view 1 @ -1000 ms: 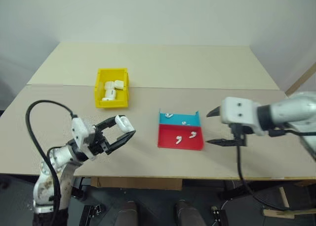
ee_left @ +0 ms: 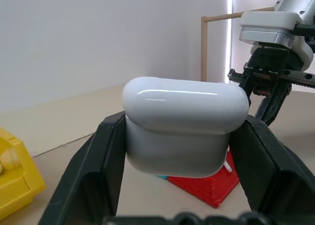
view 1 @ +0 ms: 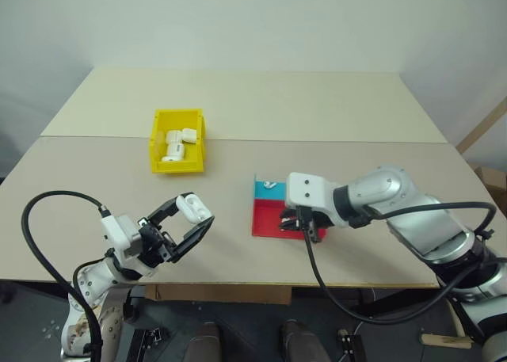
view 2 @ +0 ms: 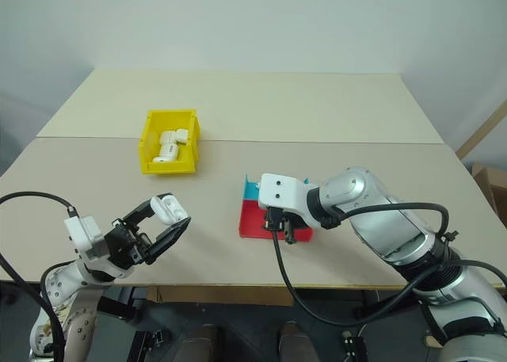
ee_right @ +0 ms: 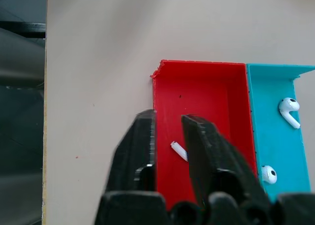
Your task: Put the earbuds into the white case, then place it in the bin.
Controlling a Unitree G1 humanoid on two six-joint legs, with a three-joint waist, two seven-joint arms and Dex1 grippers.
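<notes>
The white case [ee_left: 184, 126], its lid open, is held between the black fingers of my left gripper [view 1: 200, 211], above the table at left. My right gripper is over the red compartment [ee_right: 202, 89] of the tray. Its fingers are drawn close together, with no earbud gripped. Beneath them, in the right wrist view, lies an earbud [ee_right: 178, 150], its stem showing and its head behind a finger. Any other earbud in the red part is hidden. The blue compartment [ee_right: 268, 141] holds one earbud [ee_right: 289, 111] and another earbud [ee_right: 268, 174]. The yellow bin [view 1: 177, 168] stands back left.
Several white cases [view 1: 175, 150] lie inside the yellow bin. Bare table [view 1: 230, 184] separates the bin from the tray. The right arm covers much of the tray in both head views. The table's front edge [view 1: 356, 286] runs just before the tray.
My right gripper has come left from beside the tray to over its red part, and its fingers have closed from wide apart. The left gripper keeps the case and has shifted only slightly.
</notes>
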